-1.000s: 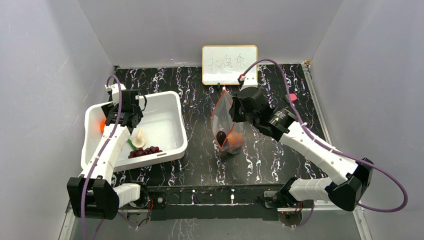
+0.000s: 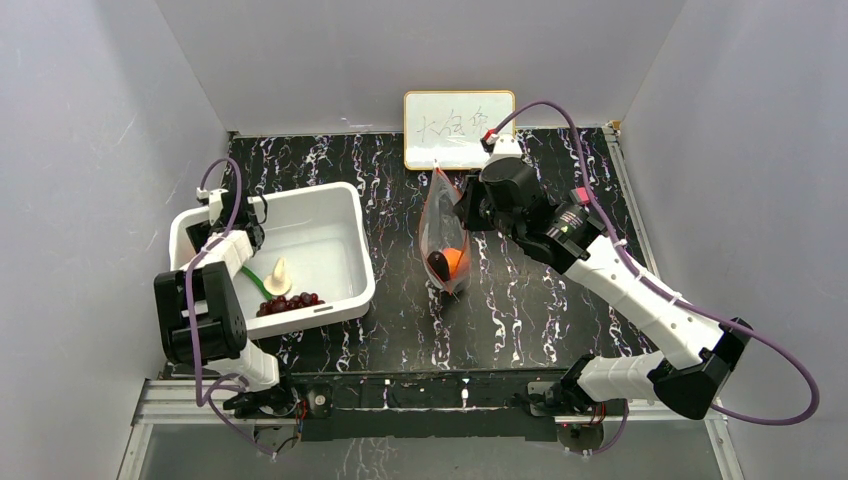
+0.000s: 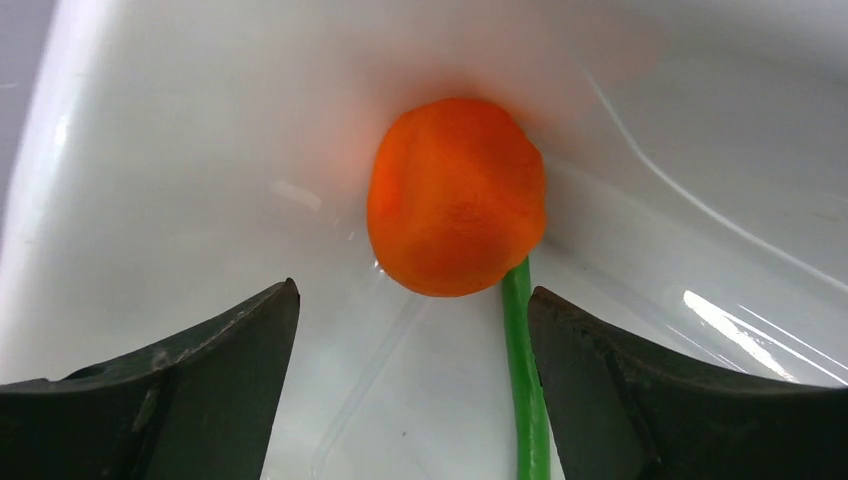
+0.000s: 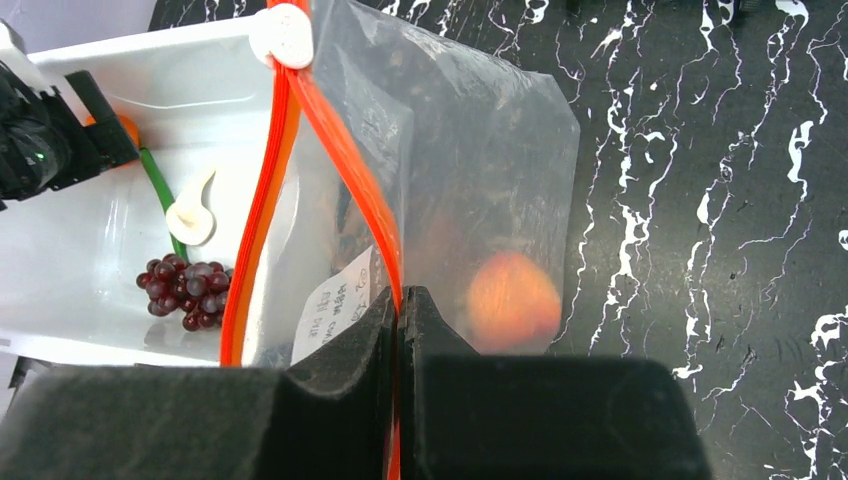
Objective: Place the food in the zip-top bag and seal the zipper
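An orange round food lies on the floor of the white bin near its wall. My left gripper is over it, fingers parted and nothing held; the food shows beyond the tips. A green stalk runs beside it. The clear zip top bag hangs over the table from my right gripper, which is shut on its orange zip edge. Inside the bag are an orange food and a dark oval one. A white slider sits at one end of the zip.
The white bin also holds a pale gourd-shaped piece and dark grapes. At the back lies a whiteboard with writing. Dark marbled table between the bin and bag is clear.
My left gripper has moved left in the bin, now covering the orange food from above. The bag's lower end has swung left a little and looks narrower; the right gripper has moved up a little.
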